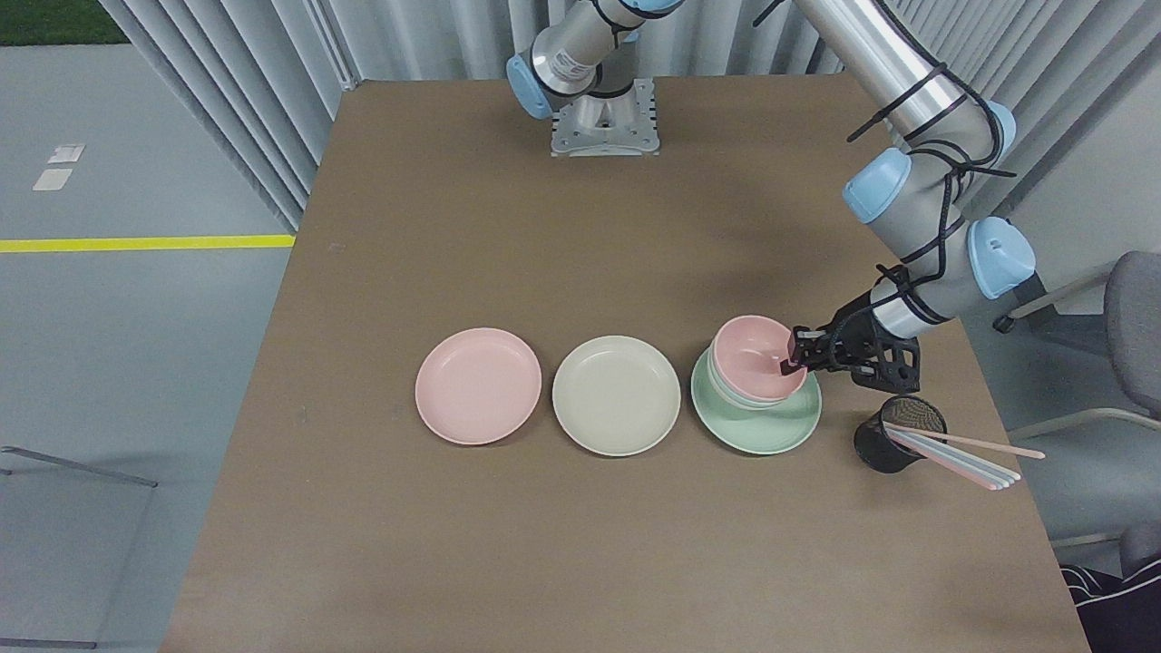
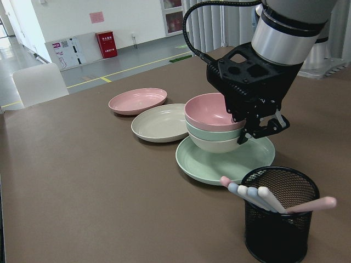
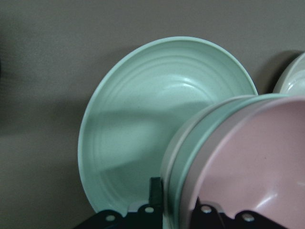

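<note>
My gripper is shut on the rims of a stack of nested bowls: a pink bowl [image 1: 751, 348] on top, with a mint bowl [image 2: 214, 135] and a white bowl [image 2: 211, 146] beneath. The stack is tilted toward the upper back of the mint green plate [image 1: 740, 430], held over it; in the left view its underside looks just above the plate. In the wrist view the plate's left part is bare.
A cream plate [image 1: 616, 395] and a pink plate [image 1: 478, 385] lie in a row to the left. A black mesh cup [image 2: 274, 235] with chopsticks stands beside the green plate near the right edge. The front and back of the table [image 1: 577, 229] are clear.
</note>
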